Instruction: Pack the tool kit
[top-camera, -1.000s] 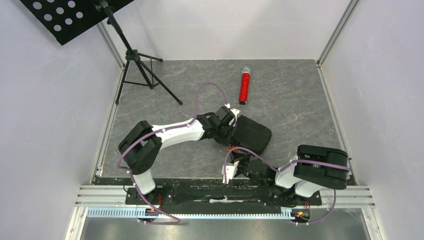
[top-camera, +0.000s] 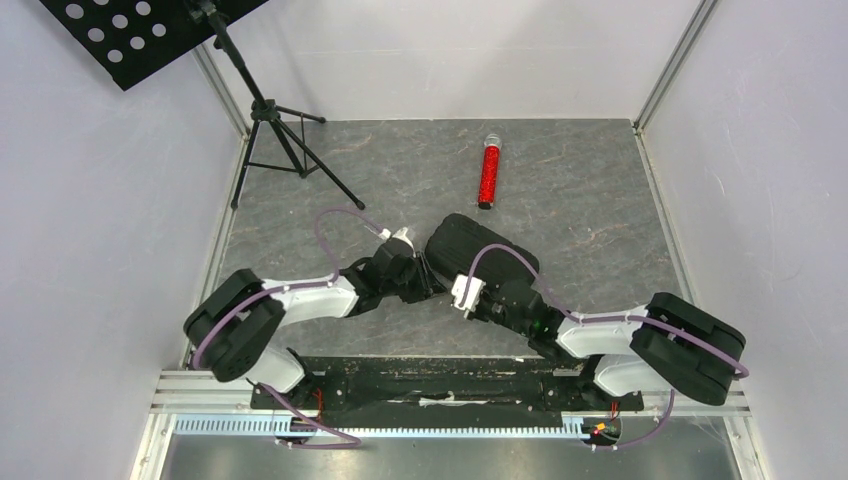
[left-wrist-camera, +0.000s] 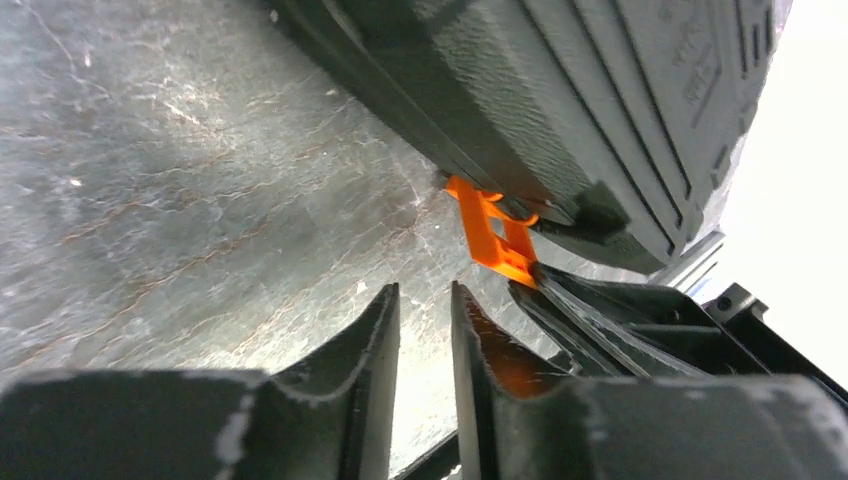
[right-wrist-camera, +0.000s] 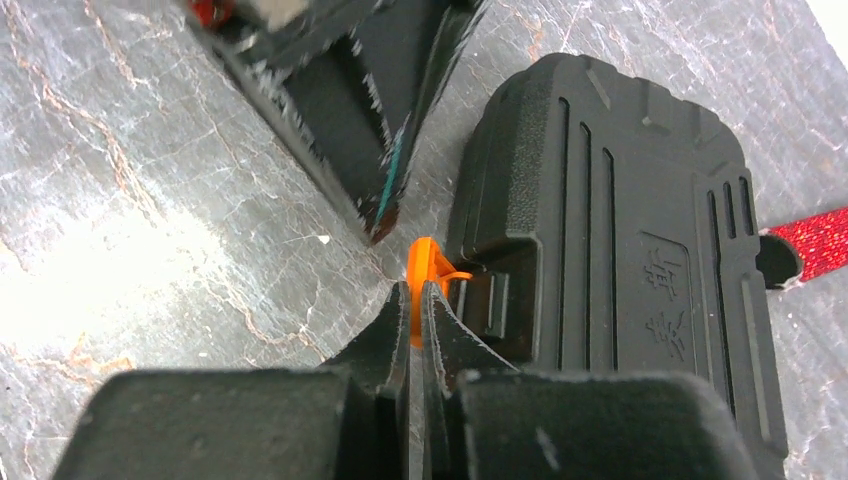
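Observation:
The black tool case (top-camera: 475, 245) lies closed on the grey floor, with an orange latch (left-wrist-camera: 485, 225) on its near side, standing out in both wrist views. My left gripper is beside the case at its left, fingertips part open with nothing visible between them. My right gripper is shut, its tips at the orange latch (right-wrist-camera: 430, 260); whether it pinches any of it is unclear. In the right wrist view the left gripper's body shows above the latch, left of the case.
A red microphone-like cylinder (top-camera: 489, 175) lies behind the case. A black stand (top-camera: 265, 110) occupies the back left. The floor right of the case is clear.
My left gripper has moved left and toward the near side, off the case. My right gripper has moved up toward the back, and the case has shifted slightly left.

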